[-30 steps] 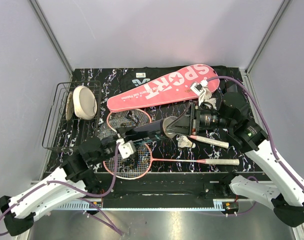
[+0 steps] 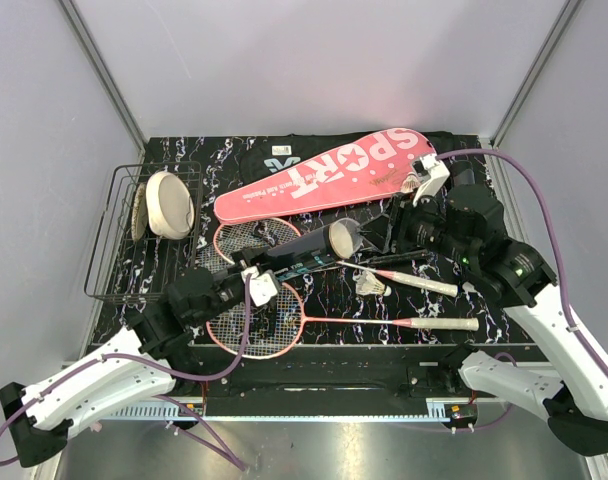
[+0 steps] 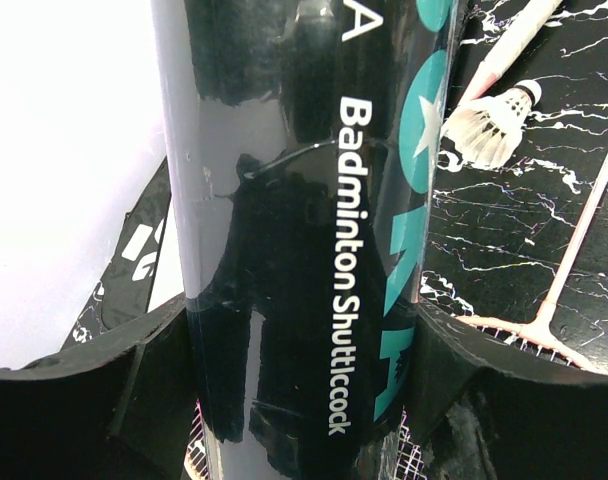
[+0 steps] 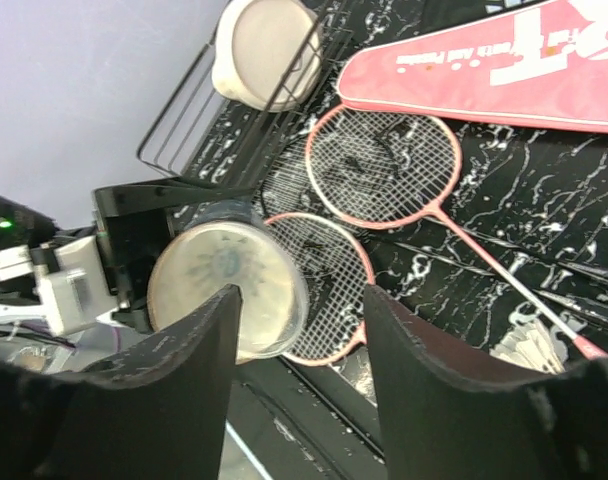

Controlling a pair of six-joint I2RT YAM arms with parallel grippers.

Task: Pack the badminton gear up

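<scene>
The dark badminton shuttlecock tube point(image 3: 294, 240) is clasped between the fingers of my left gripper point(image 2: 252, 268), shut on it. In the top view it points right, with its pale round end point(image 4: 229, 285) toward my right gripper point(image 2: 374, 232). That gripper's fingers point(image 4: 409, 370) stand apart with nothing seen between them, close by the tube's end. Two rackets point(image 2: 254, 340) lie on the dark mat, handles to the right. A white shuttlecock point(image 2: 371, 285) lies between the handles. The pink SPORT racket cover point(image 2: 324, 178) lies at the back.
A wire basket point(image 2: 109, 215) at the left holds pale round-ended items point(image 2: 169, 205). Under the pink cover lies a black bag point(image 2: 259, 158). My right arm covers part of the mat's right side.
My right gripper was around the tube's end a second ago and now stands off it to the right, its wrist rotated. The tube swung slightly, its right end rising a little in the view.
</scene>
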